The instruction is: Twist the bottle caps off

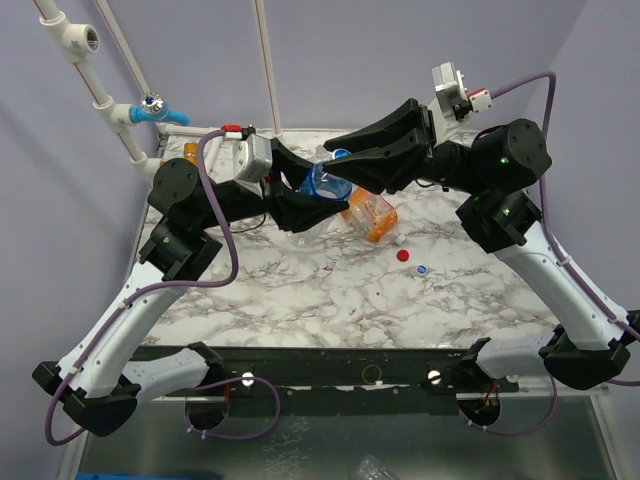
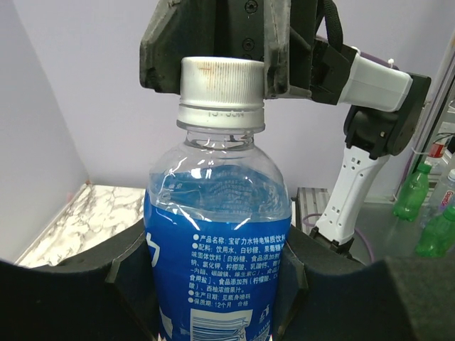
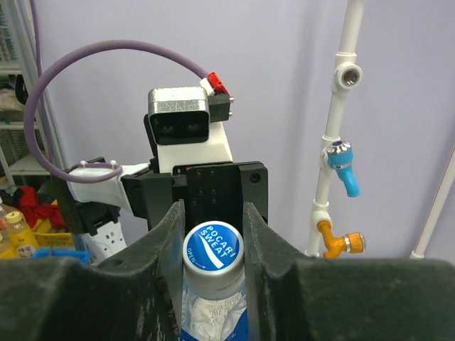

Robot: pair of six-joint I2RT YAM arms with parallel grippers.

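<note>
A clear bottle with a blue label point(image 2: 217, 256) fills the middle of the left wrist view, upright. My left gripper point(image 1: 328, 187) is part open around its body, a dark finger point(image 2: 114, 280) on either side. The white ribbed cap point(image 2: 222, 92) still sits on the neck. Its blue top point(image 3: 213, 245) shows in the right wrist view, with my right gripper shut on it and a fingertip pressed to each side. From above, both grippers meet over the table, and the right fingers partly hide the cap point(image 1: 340, 154).
A bottle with an orange label point(image 1: 372, 214) lies on the marble table point(image 1: 310, 310) beneath the grippers. A red cap point(image 1: 403, 255) and a blue-and-white cap point(image 1: 421, 270) lie loose to its right. The front of the table is clear. White pipes point(image 1: 100, 95) run along the left wall.
</note>
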